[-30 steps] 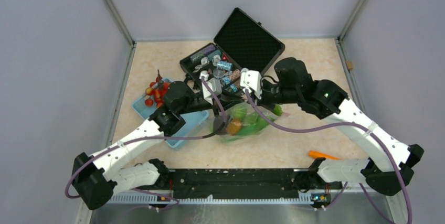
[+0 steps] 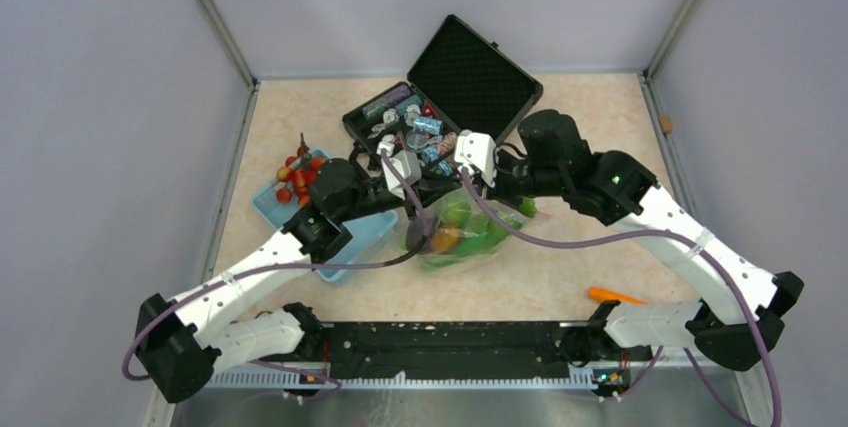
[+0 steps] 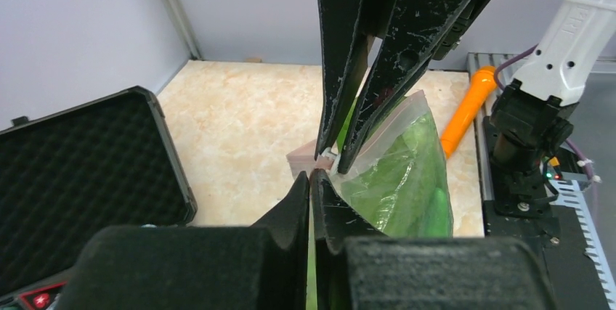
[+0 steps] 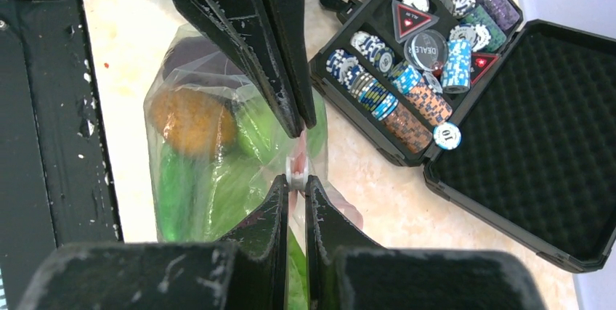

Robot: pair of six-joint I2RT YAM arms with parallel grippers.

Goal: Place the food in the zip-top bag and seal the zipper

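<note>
The clear zip bag [image 4: 211, 201] lies below both grippers with an orange-brown round food, several green ones and a dark one inside. Its pinkish zip strip [image 4: 300, 152] runs between the two sets of fingertips. My right gripper is shut on the white zipper slider, which also shows between those fingers in the left wrist view. Close by, my left gripper is shut at the end of the strip, and the bag's thin edge appears pinched there. From above, the arms hide both sets of fingertips.
Behind the bag stands an open black case [image 2: 474, 72] of poker chips. A blue tray [image 2: 268, 209] with red fruit lies at left, partly under the left arm. An orange stick [image 2: 613, 295] rests at front right. The table's right side is mostly clear.
Over the last second the right gripper has shifted very slightly left, toward the left gripper. The left arm and the bag look almost still.
</note>
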